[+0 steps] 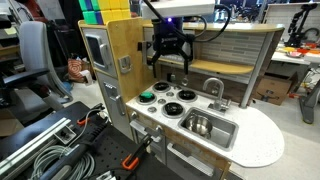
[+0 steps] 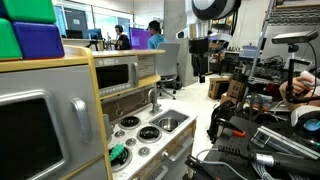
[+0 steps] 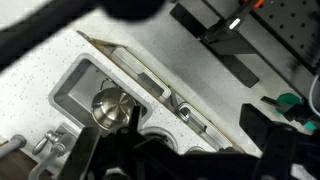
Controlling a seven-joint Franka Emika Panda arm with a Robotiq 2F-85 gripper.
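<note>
High over the toy kitchen counter hangs my gripper, open and with nothing between its fingers. In the wrist view its two dark fingers stand far apart, with the counter's front edge below. A metal pot sits inside the sink basin, seen also in exterior view 1. On the front left burner lies a green object, which exterior view 2 shows near the microwave side. My gripper is well above all of these and touches none.
A faucet rises behind the sink, and shelving stands along the back. Several round burners lie left of the sink. At the left is a tall cabinet. White counter to the right is clear.
</note>
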